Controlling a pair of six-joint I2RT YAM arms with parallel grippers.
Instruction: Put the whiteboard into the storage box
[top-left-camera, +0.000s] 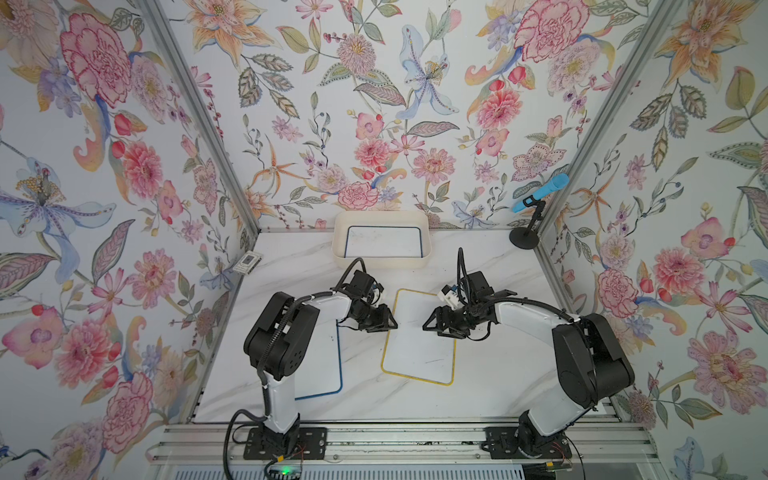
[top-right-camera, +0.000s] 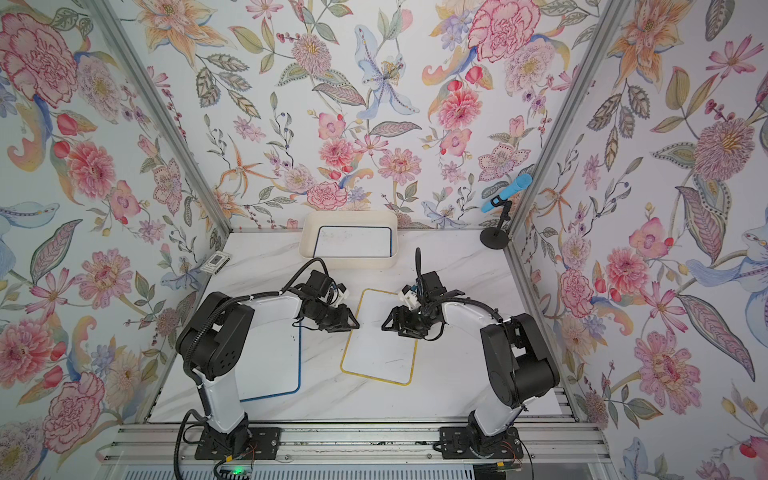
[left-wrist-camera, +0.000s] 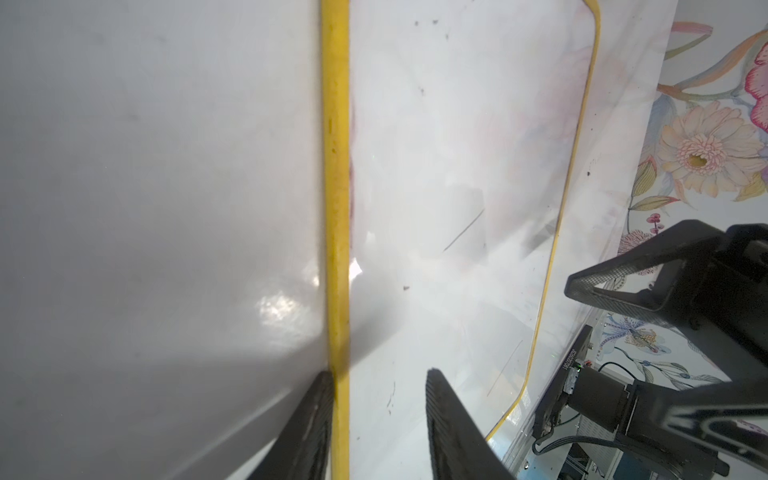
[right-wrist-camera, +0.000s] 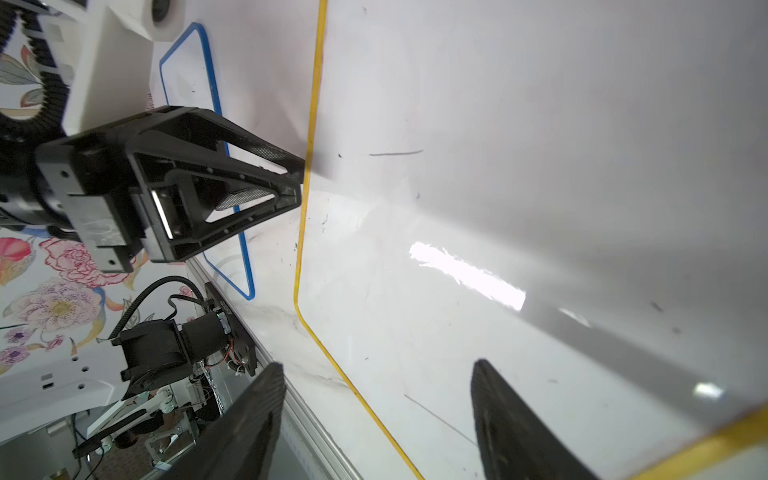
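Note:
A white whiteboard with a yellow frame (top-left-camera: 418, 360) lies flat at the table's centre. My left gripper is open low at its left edge, the yellow strip (left-wrist-camera: 337, 200) showing between the fingertips. My right gripper stands open over the board near its right edge, nothing seen held between its fingertips. A cream storage box (top-left-camera: 339, 238) (top-right-camera: 307, 240) sits at the back middle, with a blue-edged white board inside.
Another blue-edged board (top-left-camera: 320, 368) lies at front left, under the left arm. A blue microphone on a stand (top-left-camera: 525, 236) is at back right, a small device (top-left-camera: 247, 261) at the left edge. Table space is clear at the right front.

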